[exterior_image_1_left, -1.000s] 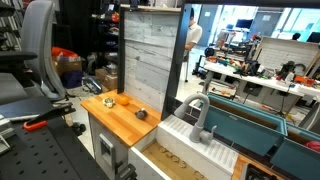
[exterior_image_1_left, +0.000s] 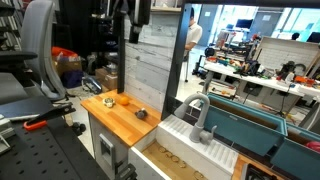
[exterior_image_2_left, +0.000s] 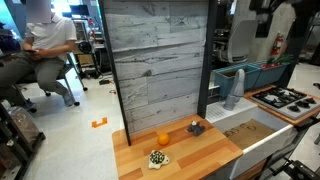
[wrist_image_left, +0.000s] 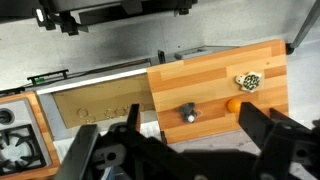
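Note:
In the wrist view my gripper shows two dark fingers spread wide, with nothing held between them. It is high above the wooden counter (wrist_image_left: 205, 75). On that counter lie an orange ball-shaped item (wrist_image_left: 233, 105), a pale dotted item (wrist_image_left: 248, 81) and a small dark grey object (wrist_image_left: 188, 112). Exterior view 2 shows the same orange item (exterior_image_2_left: 163, 139), dotted item (exterior_image_2_left: 158, 158) and grey object (exterior_image_2_left: 197, 128), all apart from each other. Dark parts of the arm hang at the top of exterior view 1.
An open drawer (exterior_image_1_left: 172, 166) sticks out in front of the white sink area with a grey faucet (exterior_image_1_left: 200, 118). A stovetop (wrist_image_left: 18, 145) lies beyond it. A grey wood-panel wall (exterior_image_2_left: 165, 65) rises behind the counter. The counter's front right part is clear.
The arm and gripper have come into exterior view 1 from above, near the top left of the counter. The counter items look unmoved.

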